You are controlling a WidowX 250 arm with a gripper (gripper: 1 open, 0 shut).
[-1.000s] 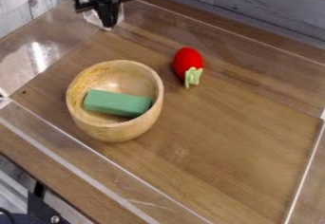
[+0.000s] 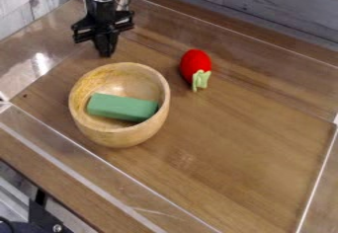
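Note:
My black gripper (image 2: 105, 43) hangs at the top left, above the table behind the bowl, pointing down; its fingertips are small and dark, and their spread is hard to tell. A wooden bowl (image 2: 119, 127) holds a green block (image 2: 122, 107). A red vegetable-like object (image 2: 196, 64) with pale green leaves lies to the right of the bowl, apart from it.
The wooden table (image 2: 240, 168) is clear on the right and at the front right. Grey plank walls (image 2: 234, 0) border the back and left. A table edge runs along the lower left.
My gripper has moved down the view, from the back edge toward the bowl. The bowl, block and red object are unchanged.

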